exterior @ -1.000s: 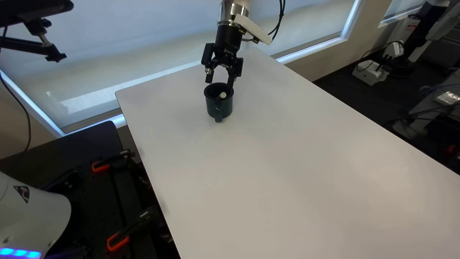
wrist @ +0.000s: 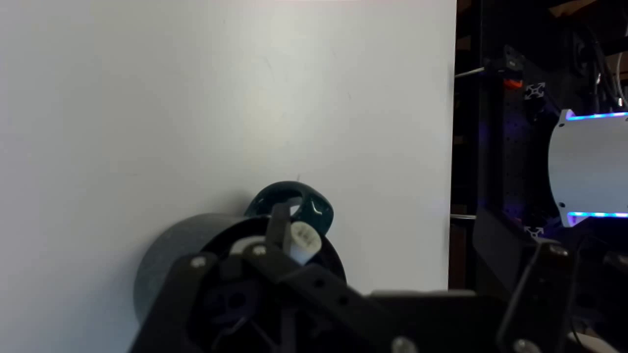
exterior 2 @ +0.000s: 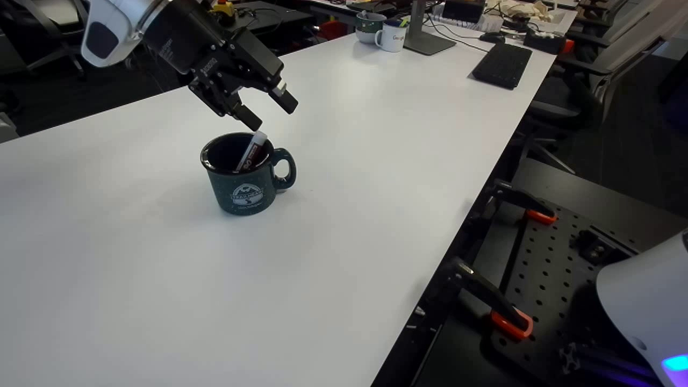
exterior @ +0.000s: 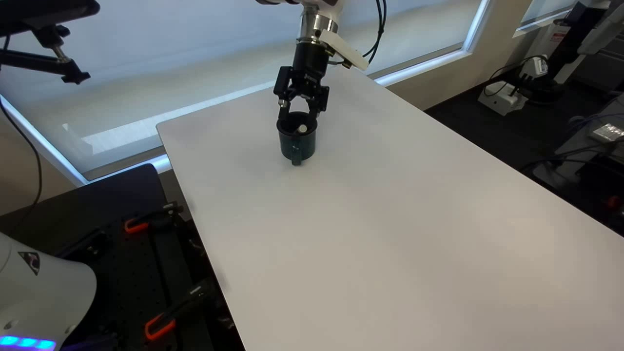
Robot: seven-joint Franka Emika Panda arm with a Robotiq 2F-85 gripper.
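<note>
A dark green mug stands upright on the white table, its handle on the right in exterior view 2. Inside leans a marker, its white end sticking up over the rim on the handle side. Open above and beside the mug is my gripper, with nothing held between its fingers. One fingertip is close to the marker's top end; whether they touch I cannot tell. In the wrist view, one finger overlaps the marker's white end and gripper parts hide much of the mug.
Most of the white table is clear. Far off in exterior view 2 are a white mug, a green and grey cup, a monitor stand and a keyboard. Orange-handled clamps line the table's edge.
My gripper sits slightly lower toward the mug than a second ago and stays open. The mug and marker have not visibly moved.
</note>
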